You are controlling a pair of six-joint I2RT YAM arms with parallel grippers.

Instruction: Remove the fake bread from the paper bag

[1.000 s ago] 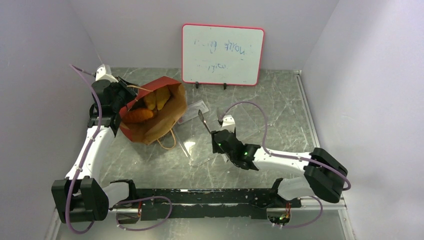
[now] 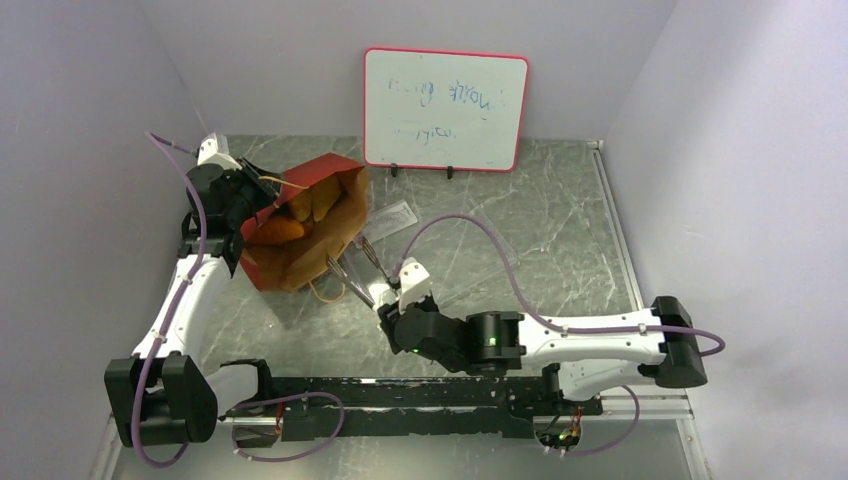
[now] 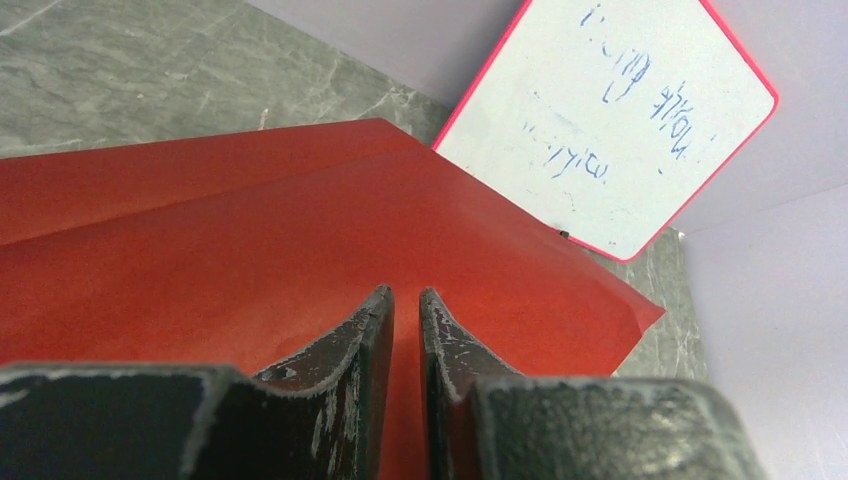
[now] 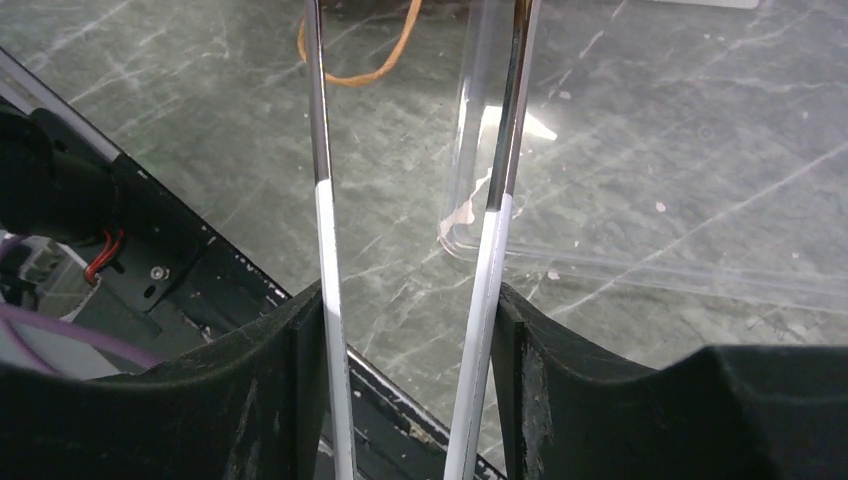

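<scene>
The red paper bag (image 2: 330, 160) lies open toward the right on the grey surface, with several bread pieces (image 2: 278, 230) visible inside. My left gripper is over the bag's upper edge, its fingers nearly together on red paper; in the top view it is partly hidden by its arm. My right gripper (image 2: 350, 250) stands part open near the bag's mouth, holding metal tongs, their long tips near the lower rim, nothing seen between them. In the right wrist view a tan bag handle (image 4: 370, 78) shows beyond the metal tongs.
A whiteboard (image 2: 440, 110) stands at the back. A clear plastic tray (image 4: 650, 265) and a pale strip (image 2: 390, 218) lie right of the bag. The right part of the surface is clear, bordered by grey walls.
My right gripper has moved left toward the bag's mouth, its arm coming with it. The left gripper and the bag have barely moved.
</scene>
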